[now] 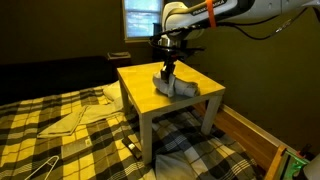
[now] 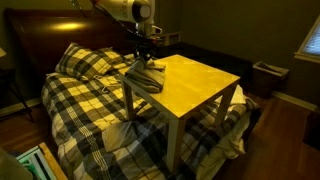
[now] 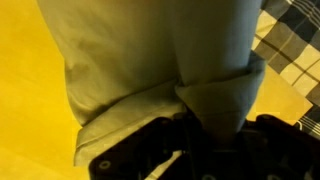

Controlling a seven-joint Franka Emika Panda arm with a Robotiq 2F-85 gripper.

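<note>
A grey cloth [image 1: 180, 86] lies bunched on the yellow-topped table [image 1: 145, 98], near its front edge. One part of it rises into my gripper [image 1: 169, 69], which is shut on the fabric. From the other side, the folded cloth [image 2: 146, 76] sits at the table's corner, slightly over the edge, with the gripper [image 2: 143, 57] just above. In the wrist view the cloth [image 3: 130, 50] fills the middle, and a raised fold runs down between the fingers; the fingertips are hidden by it.
Much of the tabletop [image 2: 200, 80] is bare. Around the table is a bed with a plaid blanket [image 1: 80, 160], with light folded cloths [image 1: 65, 122] on it. A small dark object [image 1: 132, 147] lies by the table leg.
</note>
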